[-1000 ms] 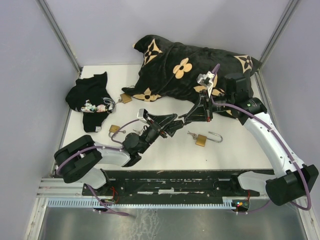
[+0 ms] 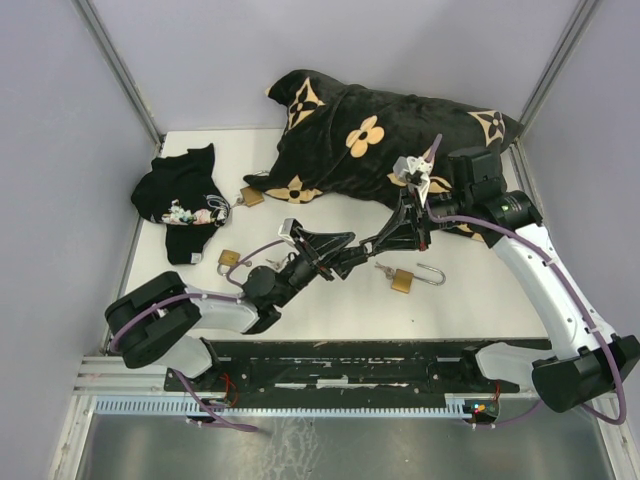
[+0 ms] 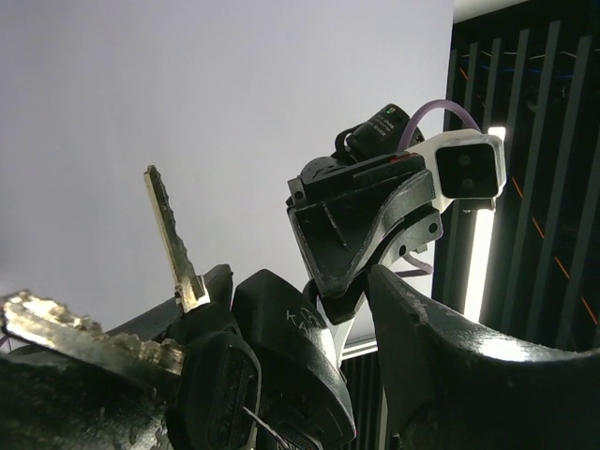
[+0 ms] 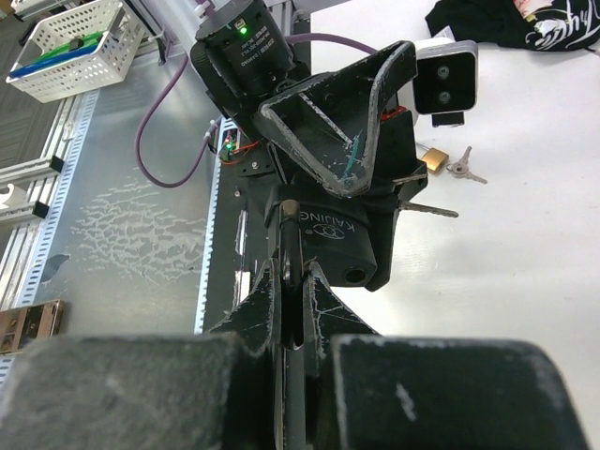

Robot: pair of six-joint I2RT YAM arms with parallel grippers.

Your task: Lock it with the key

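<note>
A black padlock body [image 3: 292, 352] with white lettering sits between the fingers of my left gripper [image 2: 343, 258]. A dark gap shows between the lock and one left finger, so the fingers stand part open around it. In the left wrist view, two key blades stick out beside the lock, the upright one [image 3: 171, 234] clear of the finger. My right gripper is shut on a dark rod [image 4: 291, 253], apparently the lock's shackle, close to the lock body. Whether the rod enters the lock is not clear.
Brass padlocks [image 2: 402, 281] lie on the white table, one near the right arm, another [image 2: 228, 258] at left with loose keys. A black cloth [image 2: 185, 205] and a patterned dark blanket [image 2: 360, 130] cover parts of the back. Front middle of the table is clear.
My right gripper has shifted slightly to the right. The left arm has stayed almost in place, its fingertips barely moving.
</note>
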